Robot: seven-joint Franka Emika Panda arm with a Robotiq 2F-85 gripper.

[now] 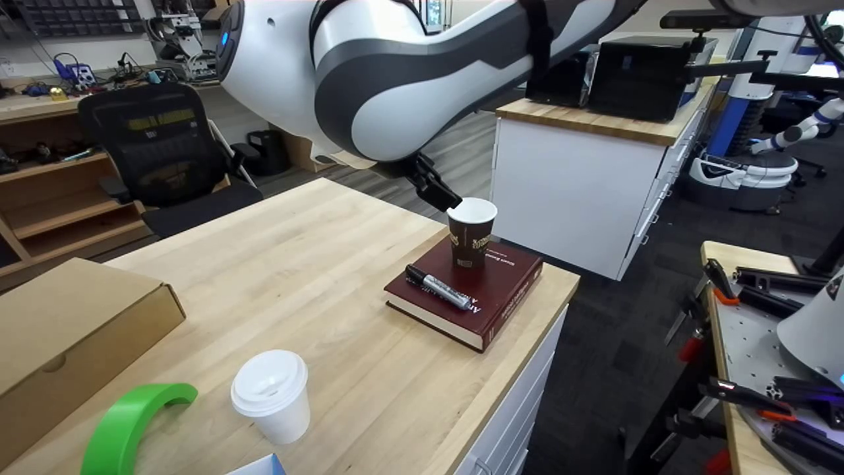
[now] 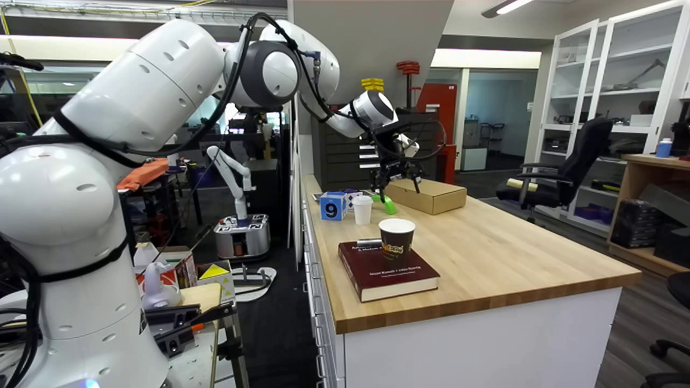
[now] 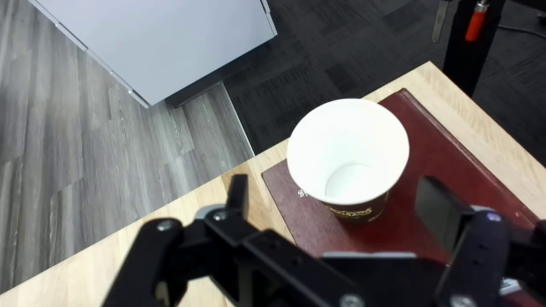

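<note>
A dark paper cup with a white rim (image 1: 470,239) stands upright on a maroon book (image 1: 506,273). Beside it on the book lies a grey marker with a black cap (image 1: 439,289). In exterior view 2, my gripper (image 2: 399,188) hangs above the table, farther back than the dark cup (image 2: 396,242), fingers spread. Seen from the wrist, my open gripper has the empty cup (image 3: 353,138) ahead, between the lines of its fingers but not held. One finger (image 1: 435,190) overlaps the cup's rim in exterior view 1; contact cannot be made out there.
On the table are a white lidded cup (image 1: 273,396), a green arch (image 1: 130,423) and a cardboard box (image 1: 79,316). A blue number block (image 2: 333,206) stands near the lidded cup. The book lies close to the table's edge and corner. Middle tabletop (image 1: 316,261) is free.
</note>
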